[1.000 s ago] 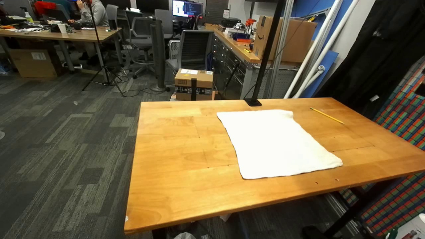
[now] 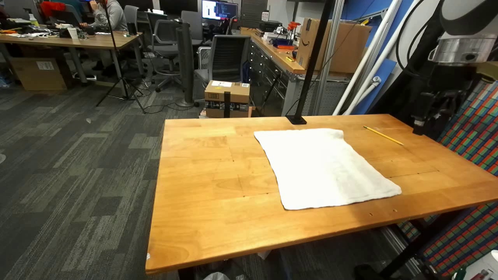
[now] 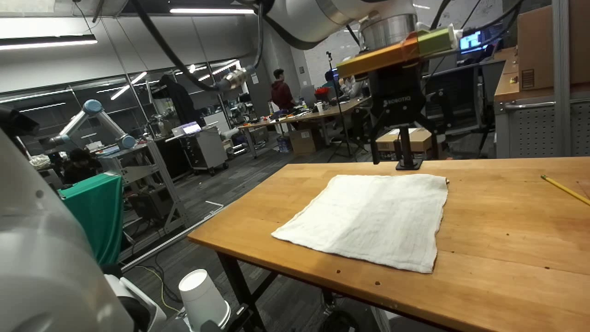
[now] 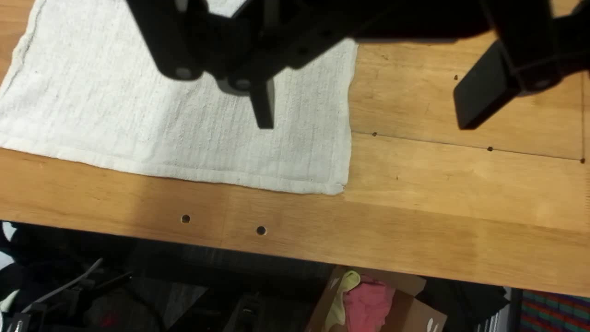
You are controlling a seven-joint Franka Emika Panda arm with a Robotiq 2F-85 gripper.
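Note:
A white cloth [image 2: 322, 168] is spread flat on the wooden table [image 2: 205, 186], its edges slightly uneven. Seen from the wrist, one corner of the cloth [image 4: 309, 160] and its hem lie close to the table's edge. My gripper [image 3: 405, 150] is open above the table, with nothing between its fingers. In the wrist view, one fingertip [image 4: 264, 108] appears over the cloth and the other over bare wood beyond the cloth's side. A yellow pencil [image 2: 383, 135] rests on the bare wood apart from the cloth.
A black post [image 2: 298, 114] rises from the table's far edge. Bare wood surrounds the cloth, widest on the left in the first exterior view. Below the table edge, the wrist view shows a cardboard box [image 4: 406, 315] holding pink and yellow cloth.
The arm and gripper have come into the first exterior view from the right, where no arm showed a second ago. The cloth and pencil have not moved.

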